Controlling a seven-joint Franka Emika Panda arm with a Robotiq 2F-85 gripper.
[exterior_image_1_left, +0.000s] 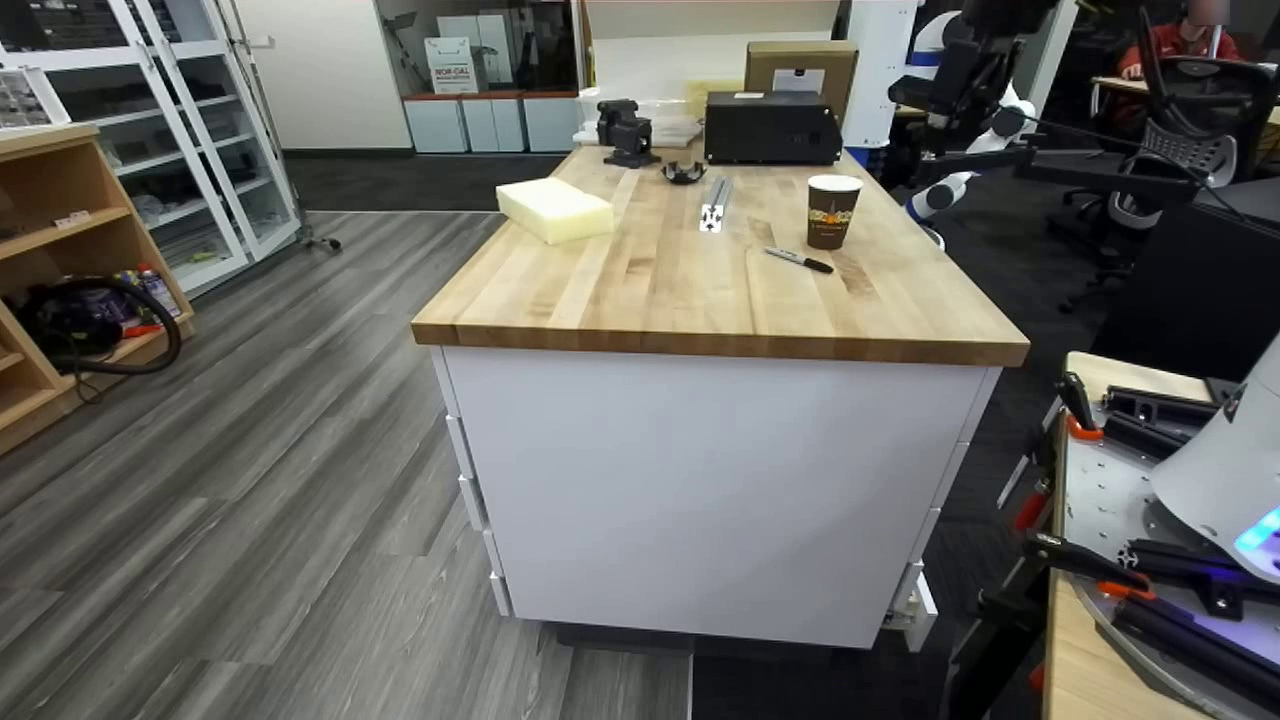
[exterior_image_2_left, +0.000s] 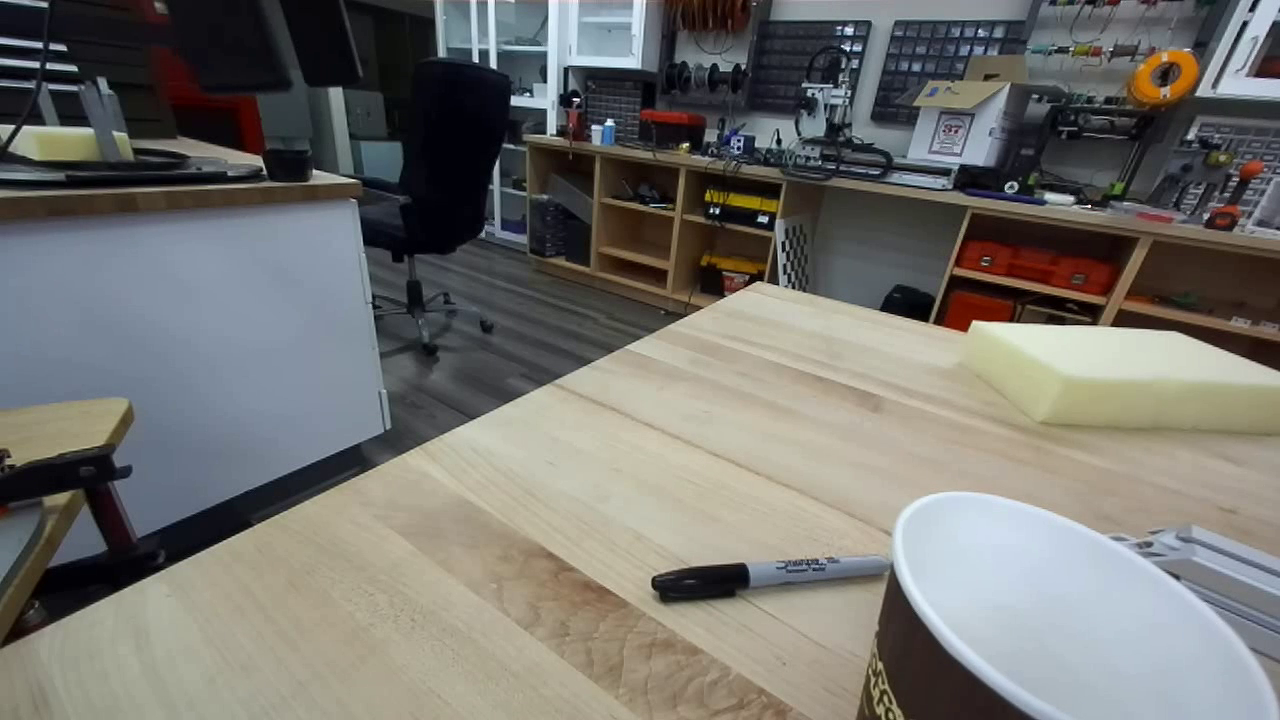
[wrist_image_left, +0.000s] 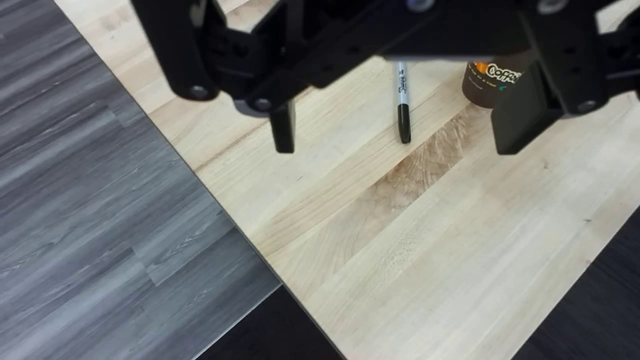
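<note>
In the wrist view my gripper is open above the wooden tabletop, its black fingers spread wide with nothing held between them. Seen past the gap is a grey marker with a black cap (wrist_image_left: 404, 123), lying flat on the wood. A dark paper coffee cup (wrist_image_left: 480, 90) stands beyond the right finger, which partly covers it. Exterior view 1 has the cup (exterior_image_1_left: 830, 216) upright on the table's right side, with the marker (exterior_image_1_left: 798, 259) in front and to its left. Exterior view 2 shows the white inside of the cup (exterior_image_2_left: 1080, 600); no contents are visible.
A pale yellow foam block (exterior_image_1_left: 555, 211) lies at the table's left edge. A metal rail (exterior_image_1_left: 716, 204) sits mid-table, with a small vise (exterior_image_1_left: 626, 134) and a black box (exterior_image_1_left: 773, 128) at the back. The tabletop's near part (exterior_image_1_left: 696, 300) is clear.
</note>
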